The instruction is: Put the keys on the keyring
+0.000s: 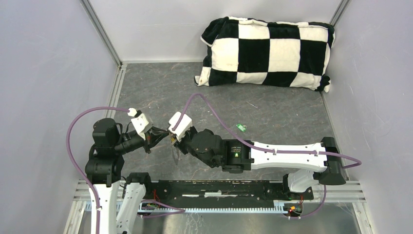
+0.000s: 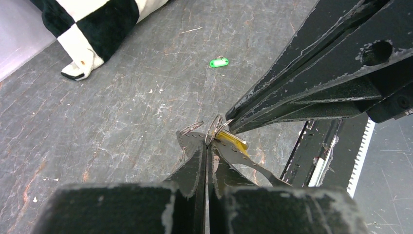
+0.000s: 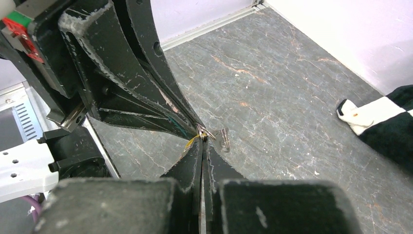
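Note:
A key bunch hangs at the tips of my left gripper, which is shut on its wire ring (image 2: 214, 127). The bunch has a yellow tag (image 2: 233, 140), a long grey metal piece (image 2: 248, 163) and another small ring (image 2: 191, 127) at its left. My right gripper is shut, its tips close against the wire loops (image 3: 204, 130); whether a wire lies between them I cannot tell. In the top view the two grippers meet left of centre, mostly hiding the bunch. A green tag with a small ring (image 1: 241, 127) lies alone on the floor.
A black-and-white checked cloth (image 1: 268, 52) is bunched at the back. Grey walls (image 1: 374, 112) enclose the sides, and a black rail (image 1: 214, 189) runs along the front. Clear grey floor (image 1: 160, 87) spreads behind the arms.

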